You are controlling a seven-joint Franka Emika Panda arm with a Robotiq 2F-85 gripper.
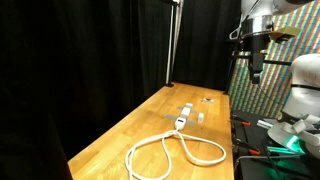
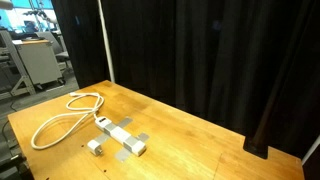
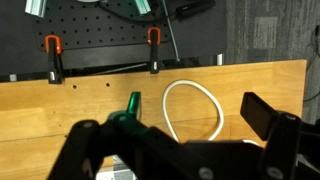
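Observation:
My gripper is open, with nothing between its spread fingers. In the first exterior view the gripper (image 1: 256, 75) hangs high at the right, above the table's edge and well clear of the objects. A white power strip (image 2: 120, 134) lies on the wooden table, and its white cord (image 2: 70, 112) spreads out in loose loops. Beside the strip sits a small white block (image 2: 95, 147). Part of the cord (image 3: 214, 101) curves across the wood in the wrist view, where the gripper hides much of the strip.
Flat grey patches (image 2: 123, 155) lie around the strip. Black clamps (image 3: 154, 48) with red parts grip the table edge by the robot's dark base plate (image 3: 110, 35). Black curtains (image 1: 80, 70) stand behind. The table's far right (image 2: 220, 150) is clear in the second exterior view.

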